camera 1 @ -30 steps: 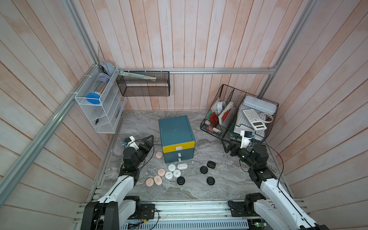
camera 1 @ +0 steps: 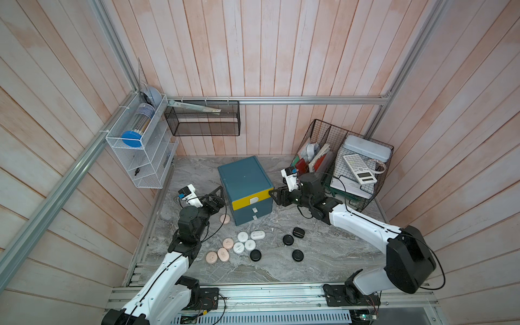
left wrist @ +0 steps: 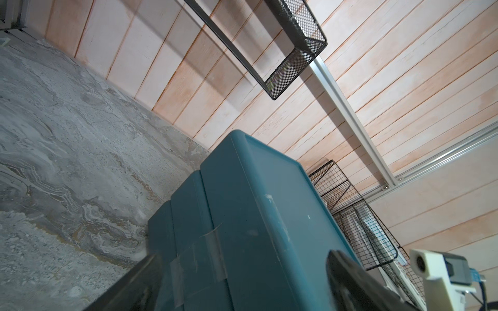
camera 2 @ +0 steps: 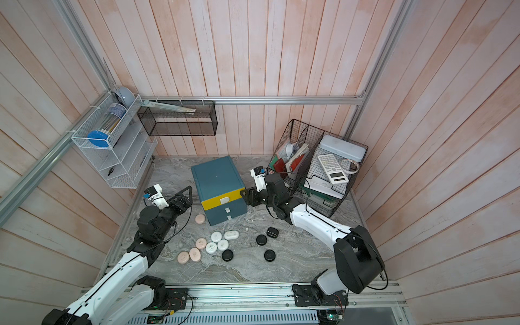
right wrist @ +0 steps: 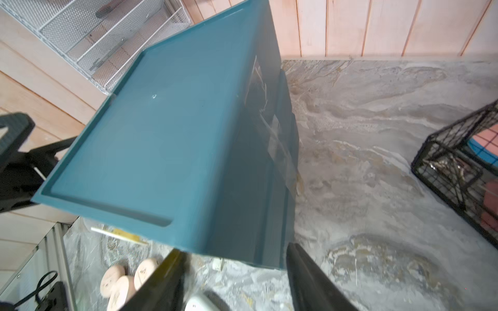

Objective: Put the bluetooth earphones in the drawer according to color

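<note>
A teal drawer box (camera 1: 243, 178) with a yellow drawer front stands centre back, slightly turned. My left gripper (camera 1: 216, 197) is open at its left side. My right gripper (camera 1: 279, 196) is at its right front top corner, part open, its fingertips either side of or close beside the box; contact is unclear. In front lie pink cases (camera 1: 223, 254), white cases (camera 1: 242, 236) and black cases (camera 1: 297, 255), loose on the marble table (camera 1: 346, 249).
Wire baskets (camera 1: 379, 157) with papers and a calculator stand back right. A white rack (camera 1: 130, 162) and a black wall basket (camera 1: 203, 127) hang back left.
My right gripper swept left to the box, which has turned and shifted slightly left. The left arm moved a little up and toward the box.
</note>
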